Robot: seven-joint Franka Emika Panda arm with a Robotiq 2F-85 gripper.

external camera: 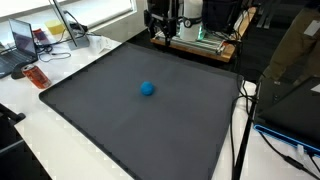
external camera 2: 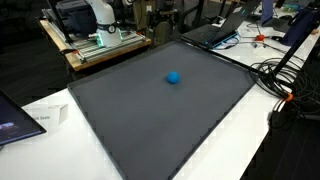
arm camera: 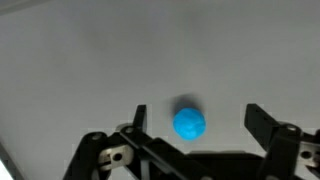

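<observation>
A small, round blue object [external camera: 147,88] rests on the dark grey mat [external camera: 130,120], toward its far half in exterior view 1. In exterior view 2 the blue object [external camera 2: 173,77] appears above the mat's middle. My gripper is open, with its black fingers wide apart at the left and right of the wrist view. The blue object [arm camera: 189,124] shows between them in that view, untouched. Exterior view 1 has the gripper [external camera: 168,36] beyond the mat's far edge in the picture, apart from the object.
An orange-red can [external camera: 36,77] and a laptop [external camera: 25,38] stand left of the mat in exterior view 1. Black cables [external camera: 241,110] run along its right edge. Otherwise the mat is bare around the blue object.
</observation>
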